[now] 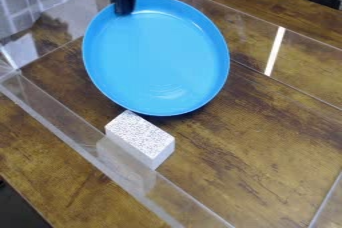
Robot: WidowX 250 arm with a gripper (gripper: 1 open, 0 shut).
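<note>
A large blue plate (156, 57) fills the upper middle of the view. My dark gripper (123, 2) is at its top left rim, mostly cut off by the frame's top edge; whether anything is between its fingers cannot be seen. A white speckled block (140, 138) lies just below the plate, apart from it.
Clear plastic walls (67, 122) edge the wooden surface (254, 152) on the left, with more clear edging at the back and right. The right part of the surface is free. A white strip (274, 52) lies right of the plate.
</note>
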